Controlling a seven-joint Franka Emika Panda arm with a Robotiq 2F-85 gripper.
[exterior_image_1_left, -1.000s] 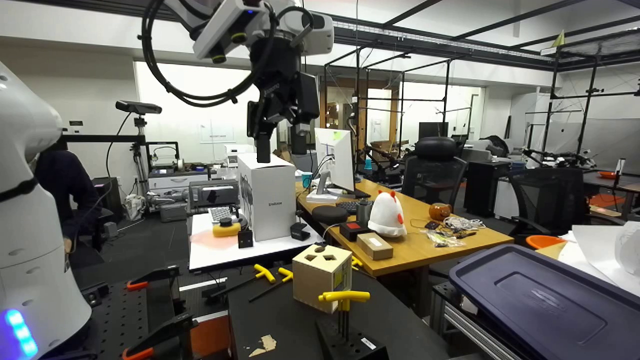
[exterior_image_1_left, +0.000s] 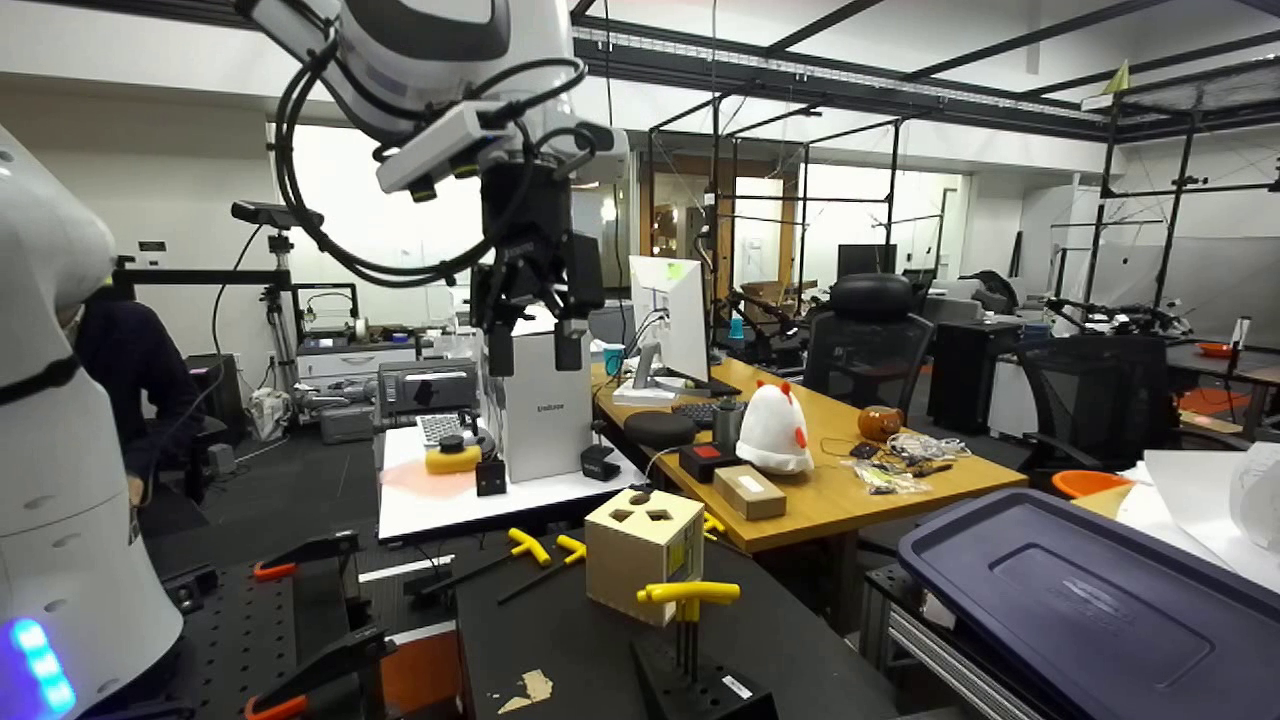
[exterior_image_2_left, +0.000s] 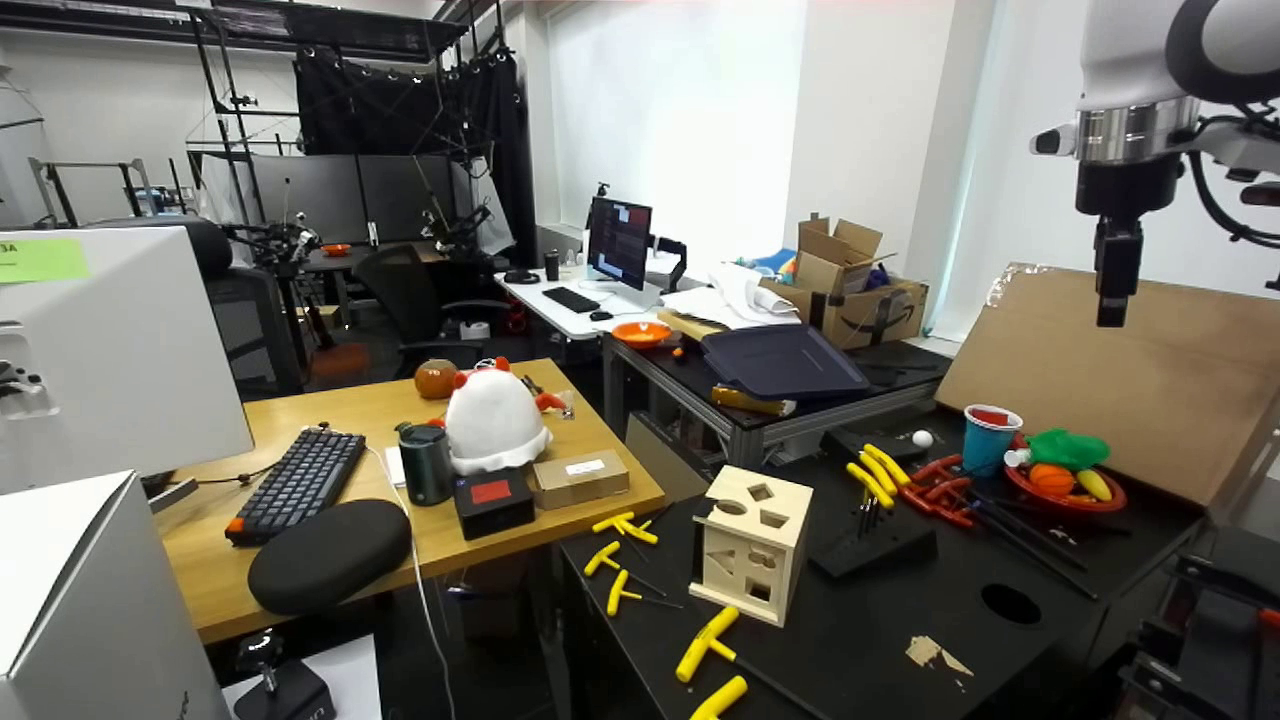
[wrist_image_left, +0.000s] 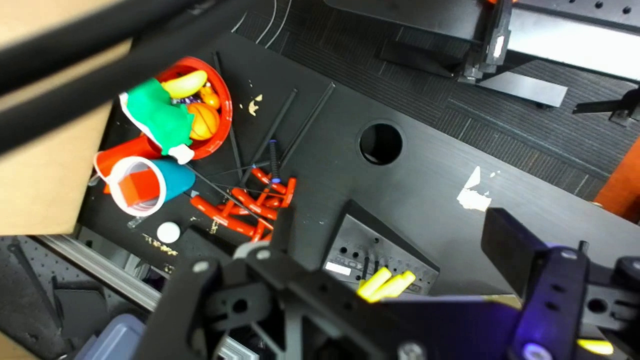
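Note:
My gripper (exterior_image_1_left: 535, 350) hangs high above the black table (exterior_image_2_left: 888, 636), open, its fingers pointing down with nothing between them. In the wrist view, the gap between my fingers looks onto a black holder (wrist_image_left: 384, 252) with yellow-handled hex keys (wrist_image_left: 384, 285). A wooden shape-sorter box (exterior_image_2_left: 756, 546) stands on the table beside that holder. More yellow T-handle keys (exterior_image_2_left: 708, 642) lie around the box. Red-handled keys (wrist_image_left: 252, 207) are heaped near a blue cup (wrist_image_left: 174, 180), which has a red block (wrist_image_left: 139, 186) inside. Beside it, a red bowl (wrist_image_left: 225, 99) holds toy fruit and a green item (wrist_image_left: 153, 111).
A cardboard sheet (exterior_image_2_left: 1116, 372) stands behind the bowl. A small white ball (wrist_image_left: 168, 232) lies near the cup. The table has a round hole (wrist_image_left: 381, 144) and bare space around it. Clamps (exterior_image_1_left: 318, 672) stand by the arm's base.
In exterior view 1, my gripper has moved down and to the left, still open. The objects on the table are where they were.

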